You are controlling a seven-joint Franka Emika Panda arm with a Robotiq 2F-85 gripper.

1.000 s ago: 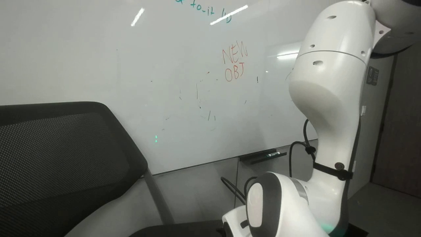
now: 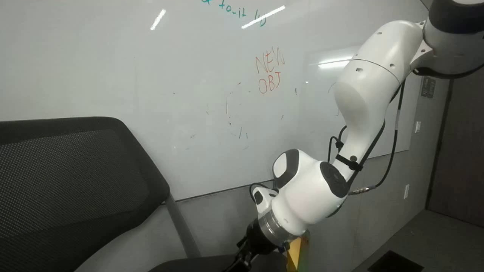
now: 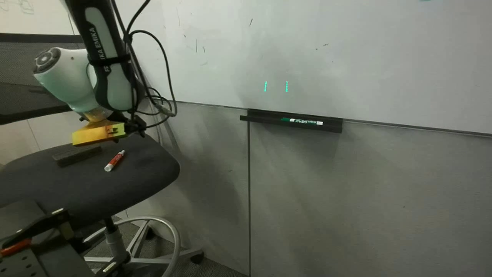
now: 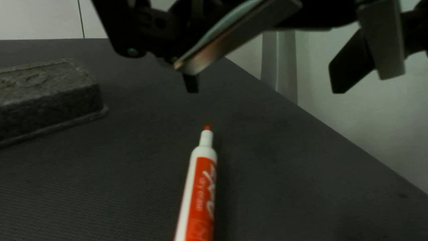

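Observation:
A red-and-white dry-erase marker [image 4: 202,192] lies on the dark chair seat [image 3: 92,184], its tip toward the gripper in the wrist view. In exterior view 2 the same marker [image 3: 115,161] rests near the seat's middle. My gripper is open above the seat, its fingers wide apart with only seat and wall showing through the gap. Left of the marker sits a grey felt eraser [image 4: 48,92]. From exterior view 1 the gripper [image 2: 240,263] is cut off by the lower edge, and the marker is out of sight.
A mesh chair back [image 2: 72,181] stands at the left. The whiteboard [image 2: 204,59] rises behind, with a black tray [image 3: 295,122] holding a green marker [image 3: 302,121]. A yellow block-like part [image 3: 97,134] is on the arm's wrist. The seat right of the marker is clear.
In exterior view 1 the arm has shifted away from the camera toward the whiteboard; its wrist and gripper have come into view, and the tray is now hidden behind it.

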